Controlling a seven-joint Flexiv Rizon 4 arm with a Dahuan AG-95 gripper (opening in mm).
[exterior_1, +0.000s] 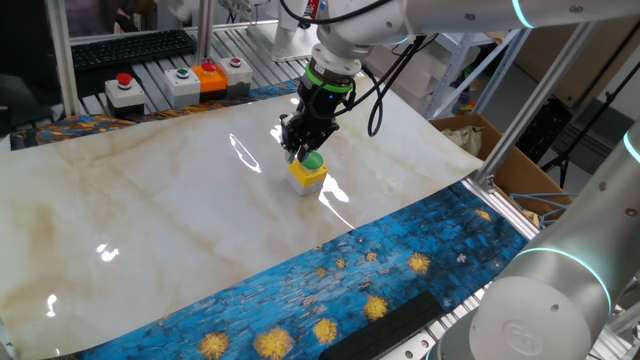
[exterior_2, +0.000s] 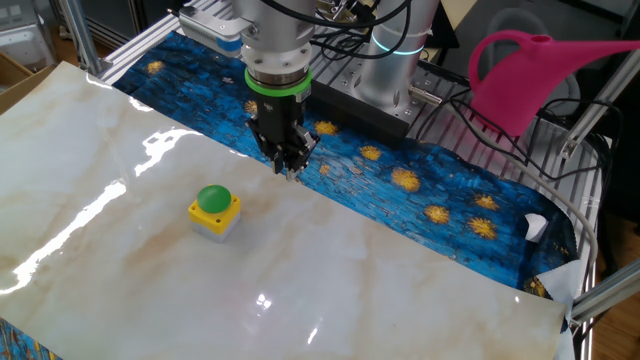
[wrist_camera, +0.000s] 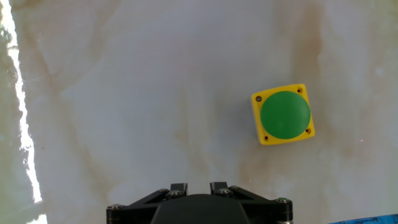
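Note:
A button box with a yellow top, a pale base and a round green button (wrist_camera: 285, 115) stands upright on the marble-patterned sheet. The wrist view has this box right of centre, seen from above. My gripper shows at the bottom edge there, its fingertips (wrist_camera: 179, 188) a small gap apart with nothing between them. In exterior view 2 the gripper (exterior_2: 285, 173) hangs to the right of the green button (exterior_2: 214, 199), clear of it. From exterior view 1, the gripper (exterior_1: 297, 155) partly overlaps the yellow box (exterior_1: 308, 175) in the picture.
Other button boxes, including a red-topped one (exterior_1: 125, 92) and an orange one (exterior_1: 209, 79), stand beyond the sheet near a keyboard (exterior_1: 130, 55). A pink watering can (exterior_2: 530, 85) is beside the robot base. Much of the marble sheet (exterior_1: 150, 220) is bare.

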